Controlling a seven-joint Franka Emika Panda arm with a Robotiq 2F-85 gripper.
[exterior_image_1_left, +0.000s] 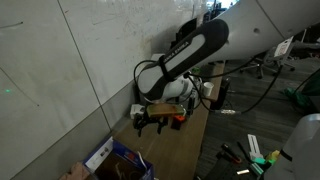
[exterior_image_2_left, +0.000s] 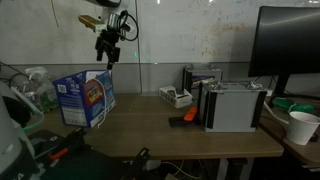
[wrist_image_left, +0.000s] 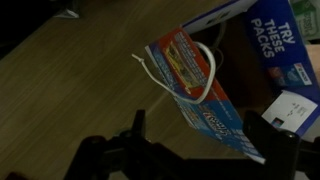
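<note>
My gripper stands open, its two dark fingers well apart and nothing held between them. It hangs in the air above the table, higher than the open cardboard box (exterior_image_2_left: 72, 98), as exterior view 2 shows. A white cord (wrist_image_left: 206, 88) lies over the box's printed edge in the wrist view. One end sticks out past the box over the table, and the rest curves back toward the opening. How much cord lies inside the dark box cannot be seen. In exterior view 1 the box (exterior_image_1_left: 101, 156) is at the lower left, partly cut off.
On the wooden table (exterior_image_2_left: 140, 118) are a small light tray (exterior_image_2_left: 176, 97), a black and orange tool (exterior_image_2_left: 186, 119) and a grey box-like appliance (exterior_image_2_left: 231, 108). A white cup (exterior_image_2_left: 301, 127) and a monitor (exterior_image_2_left: 285, 42) stand at the right. Bare tabletop lies beside the cardboard box.
</note>
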